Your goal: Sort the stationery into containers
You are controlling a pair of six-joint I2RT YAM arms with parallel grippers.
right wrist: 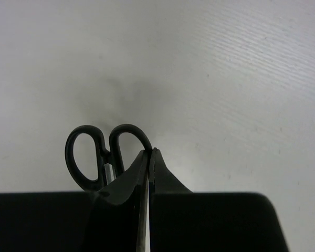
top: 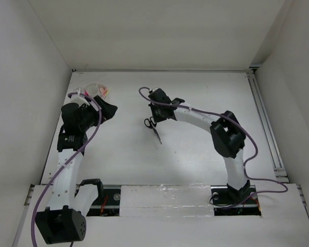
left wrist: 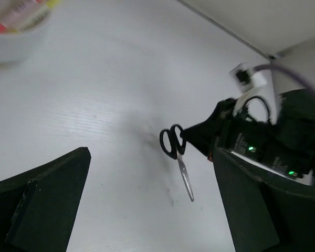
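Black-handled scissors [top: 155, 129] hang by one handle loop from my right gripper [top: 153, 119], over the middle of the table. In the right wrist view, the fingertips [right wrist: 160, 167] of that gripper are closed on the right-hand loop of the scissors [right wrist: 84, 181]. The metal blades show in the left wrist view, pointing down and away from the scissors' handles [left wrist: 168, 144]. My left gripper [top: 111, 111] is open and empty, near the white round container [top: 107, 102]. Colored items stick out of that container [left wrist: 21, 47].
The container at the back left is partly hidden behind my left arm [top: 74, 123]. The table [top: 206, 87] is bare in the middle and on the right. Purple cables [top: 216, 113] trail along both arms.
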